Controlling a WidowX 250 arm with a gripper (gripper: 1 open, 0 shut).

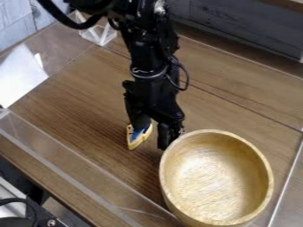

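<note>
The black gripper [151,129] points down at the table, open, its fingers either side of or just over a small yellow-and-blue object [136,136] lying on the wood. The arm partly hides that object, so I cannot tell whether the fingers touch it. A pale wooden bowl [217,177] stands just to the right of the gripper, toward the front, and looks empty.
The wooden table [83,106] has free room at the left and behind the arm. A white sheet [18,75] lies at the left edge, a clear plastic item is at the back left, and dark cables show at the front left.
</note>
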